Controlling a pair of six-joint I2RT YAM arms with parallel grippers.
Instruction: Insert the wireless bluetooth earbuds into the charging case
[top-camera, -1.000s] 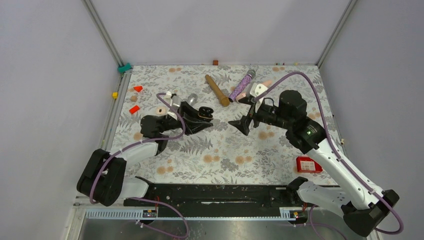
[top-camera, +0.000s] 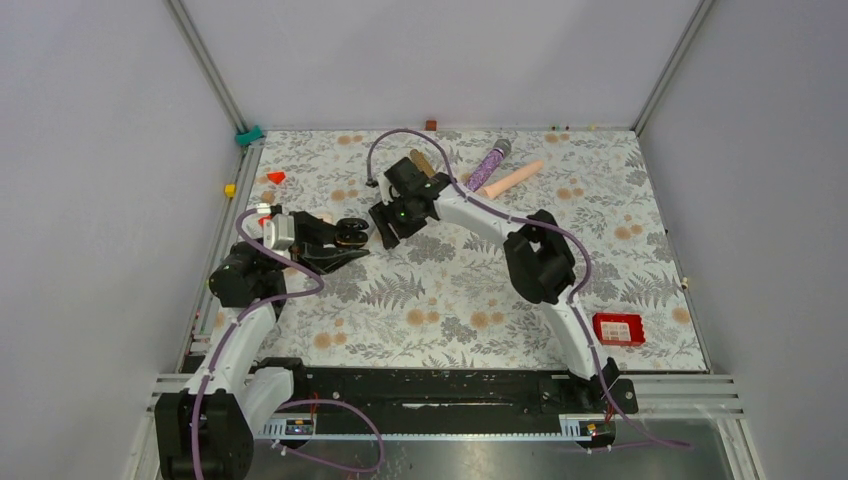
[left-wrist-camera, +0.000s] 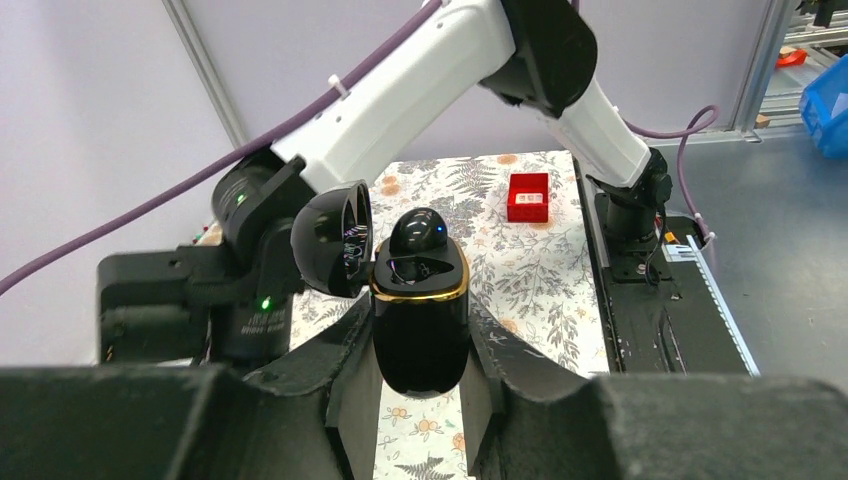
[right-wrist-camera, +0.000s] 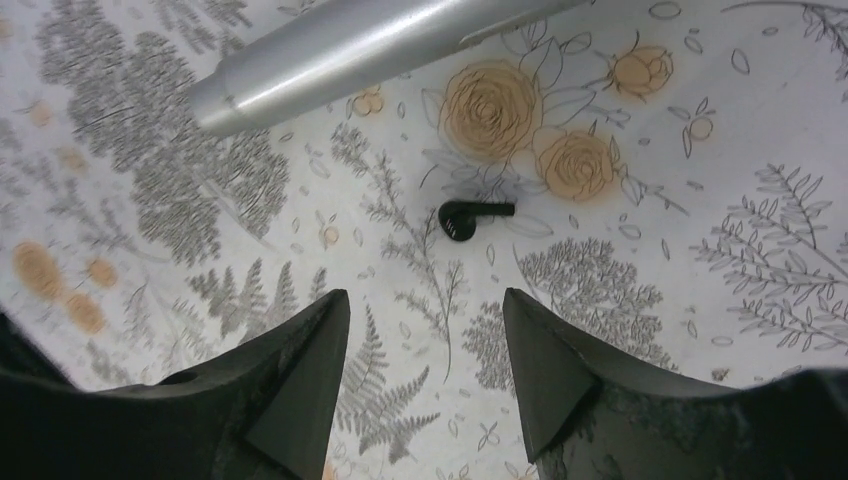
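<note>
My left gripper (top-camera: 350, 255) is shut on the black gold-rimmed charging case (left-wrist-camera: 420, 325), its lid (left-wrist-camera: 325, 245) open, held upright at the table's left; a glossy earbud (left-wrist-camera: 418, 231) sits in one side, and the other socket looks empty. A loose black earbud (right-wrist-camera: 460, 218) lies on the patterned table in the right wrist view. My right gripper hangs over it with fingers apart and nothing between them. In the top view my right gripper covers that earbud.
A silver cylinder (right-wrist-camera: 330, 55) lies beside the loose earbud. A wooden roller (top-camera: 420, 160), purple tube (top-camera: 487, 165) and pink roller (top-camera: 515, 178) lie at the back. A red box (top-camera: 618, 329) is front right; the middle front is clear.
My left gripper has moved left with the case. My right arm has swung left and back, its gripper now over the spot where the loose earbud showed.
</note>
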